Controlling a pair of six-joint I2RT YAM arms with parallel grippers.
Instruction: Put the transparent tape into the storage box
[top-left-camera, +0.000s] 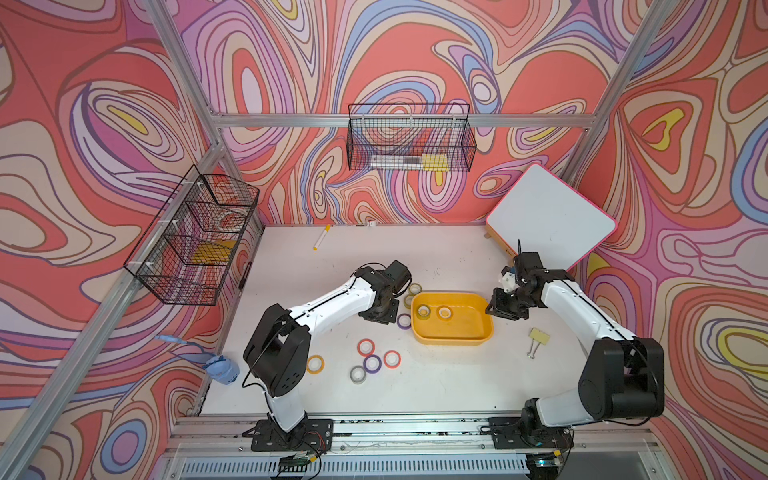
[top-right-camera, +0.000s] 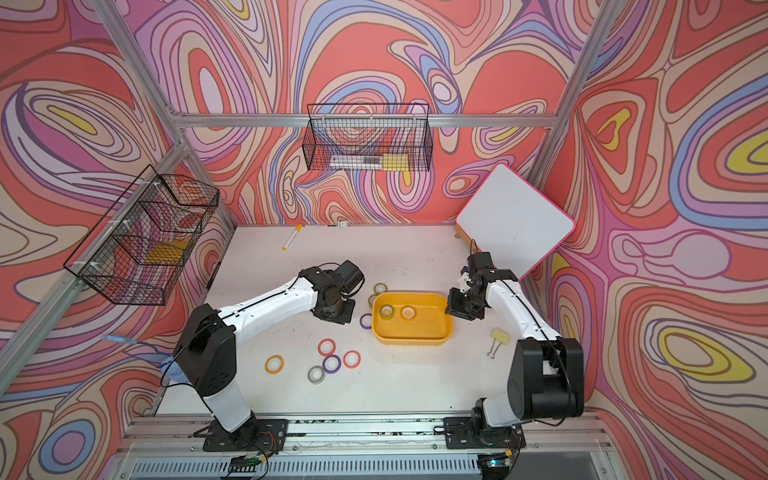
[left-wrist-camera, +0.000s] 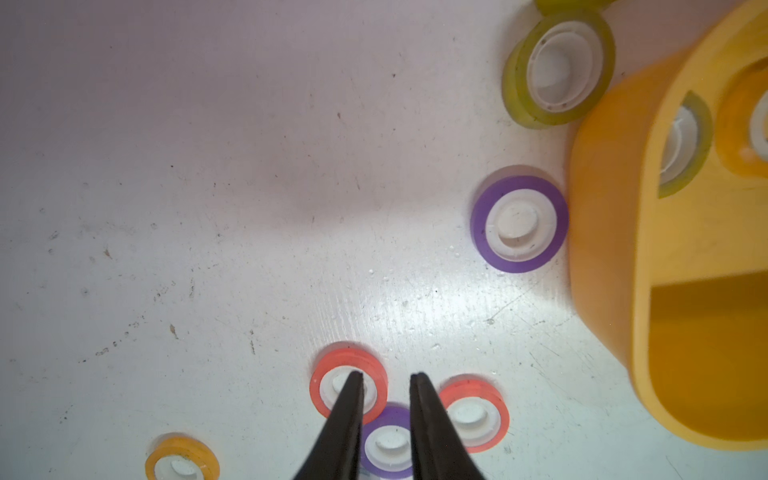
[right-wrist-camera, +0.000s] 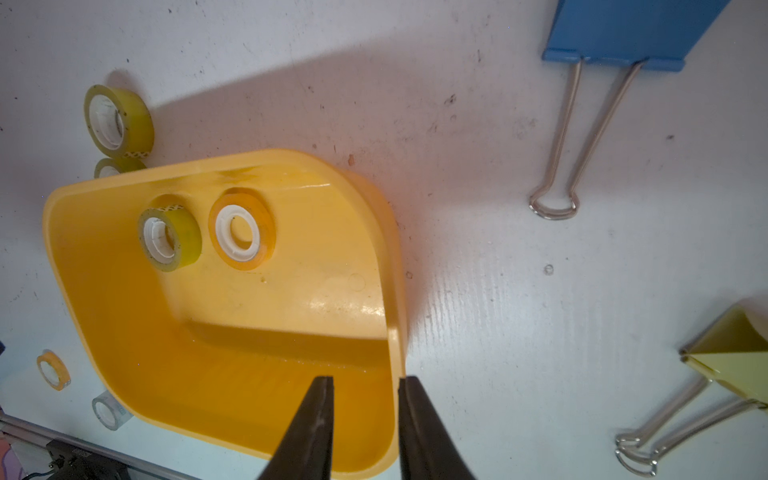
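Note:
The yellow storage box (top-left-camera: 452, 328) holds an olive tape roll (right-wrist-camera: 180, 240) and an orange roll (right-wrist-camera: 256, 236). My left gripper is over the table left of the box, fingers apart, above red rolls (left-wrist-camera: 332, 380) and purple rolls (left-wrist-camera: 488, 228); nothing shows between its fingers. Olive transparent-looking tapes (left-wrist-camera: 520, 88) stand by the box's upper left corner. A grey roll (top-left-camera: 357, 373) lies toward the front. My right gripper hangs open over the box's right end, empty.
An orange roll (top-left-camera: 316, 364) lies at front left. Binder clips, blue (right-wrist-camera: 616, 28) and yellow (right-wrist-camera: 724, 352), lie right of the box. A white board (top-left-camera: 550, 212) leans at back right. The rear middle of the table is clear.

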